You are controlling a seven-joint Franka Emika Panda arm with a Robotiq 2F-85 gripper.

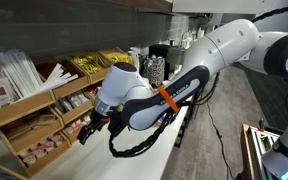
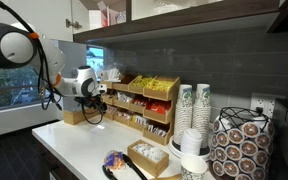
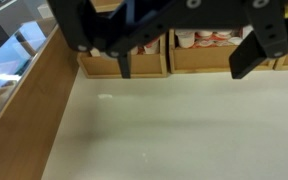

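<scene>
My gripper is open in the wrist view, its two dark fingers wide apart and nothing between them. Below it lies the bare white counter, with the fronts of the low wooden bins along the top of that view. White and red packets fill one of those bins. In exterior view 1 the white arm reaches over the counter from the right, the gripper end close to the organizer's left part. A wooden organizer there holds yellow packets in its upper row.
Exterior view 2 shows a colorful bag, black-handled items and a small wooden box near the counter's front. Cup stacks and a rack of pods stand at right. A wooden panel borders the wrist view's left side.
</scene>
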